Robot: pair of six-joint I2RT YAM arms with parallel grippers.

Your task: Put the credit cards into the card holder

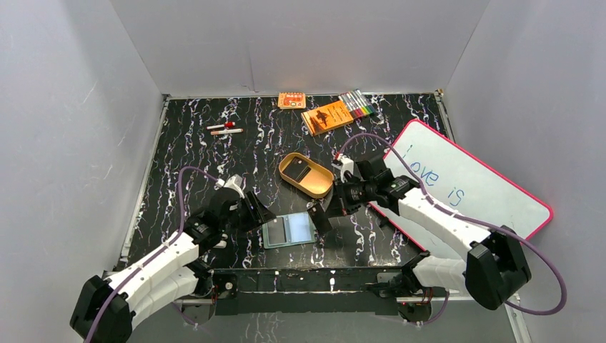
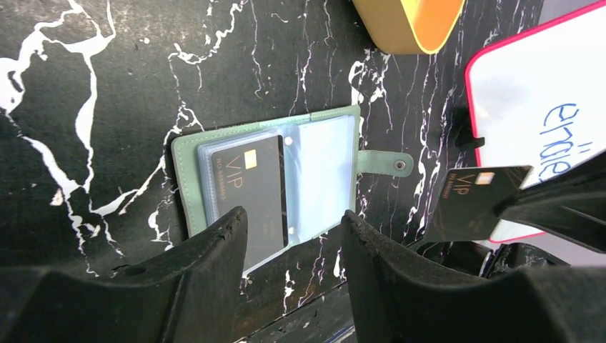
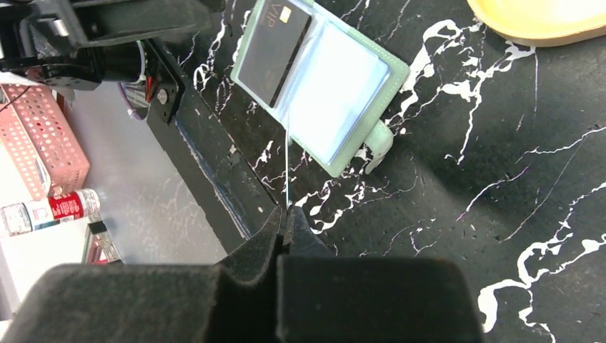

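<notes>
The green card holder [image 1: 275, 230] lies open at the front middle, a dark VIP card [image 2: 246, 193] in its left sleeve and a clear sleeve on the right. My right gripper is shut on a black VIP card, seen edge-on in the right wrist view, just right of the holder and raised off the table. My left gripper stands open above and left of the holder, nothing between its fingers. A yellow tray [image 1: 314, 184] behind the holder holds a dark card.
A whiteboard [image 1: 500, 200] fills the right side. An orange book [image 1: 321, 121], markers [image 1: 357, 102] and a small notebook [image 1: 291, 100] lie at the back, two pens [image 1: 226, 131] at the back left. The left middle of the table is mostly clear.
</notes>
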